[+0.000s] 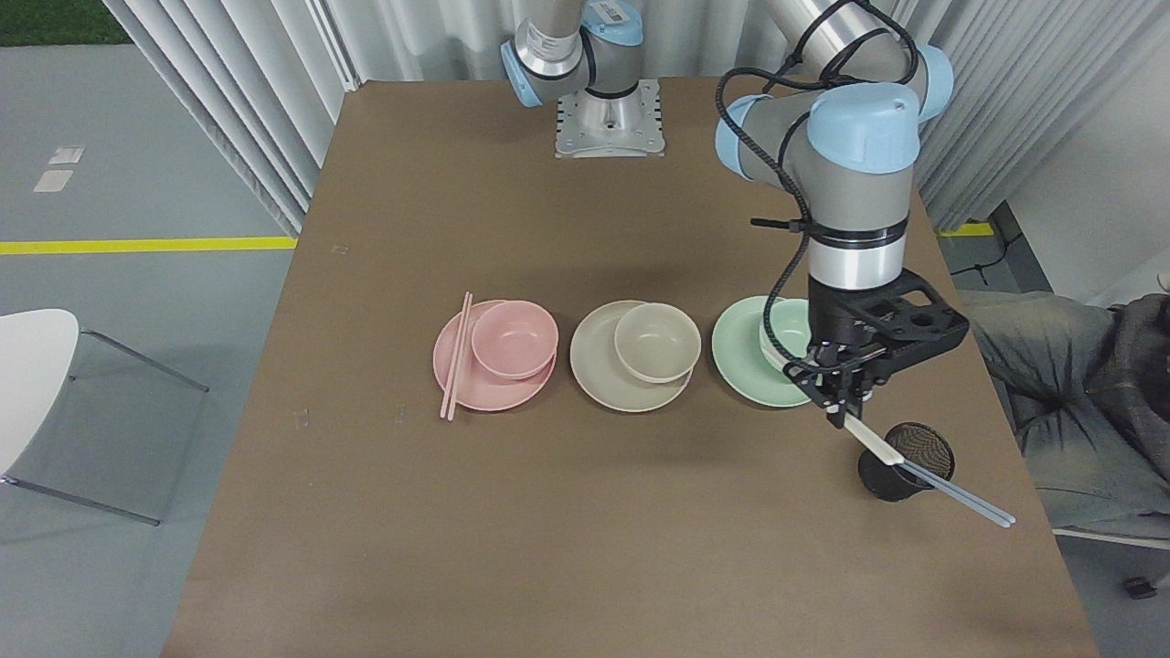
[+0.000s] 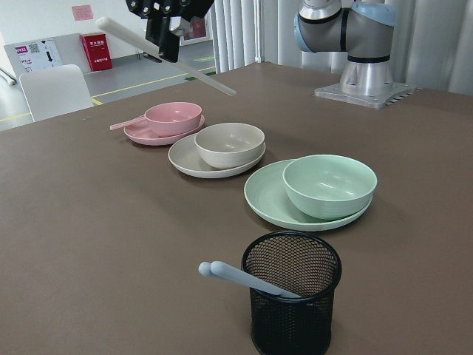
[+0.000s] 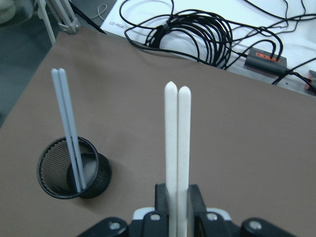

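The black gripper is shut on a pair of white chopsticks point(image 3: 183, 133), which point forward; in the front view it hangs at the right, over the near side of the green plate toward a black mesh holder point(image 3: 101, 175). The holder holds light blue chopsticks point(image 3: 69, 113). Pink chopsticks point(image 1: 456, 356) rest on the pink plate point(image 1: 496, 398) beside the pink bowl point(image 1: 515, 340). A cream bowl point(image 1: 657, 342) sits on the cream plate point(image 1: 597, 362). A green bowl point(image 2: 329, 188) sits on the green plate point(image 2: 270, 196), partly hidden by the arm in the front view.
The robot's arm point(image 1: 609, 126) stands at the back of the table. The near and left table areas point(image 1: 494, 526) are clear. A person point(image 1: 1053, 384) sits at the right edge. Coiled cables point(image 3: 207, 39) lie on a white surface in the wrist view.
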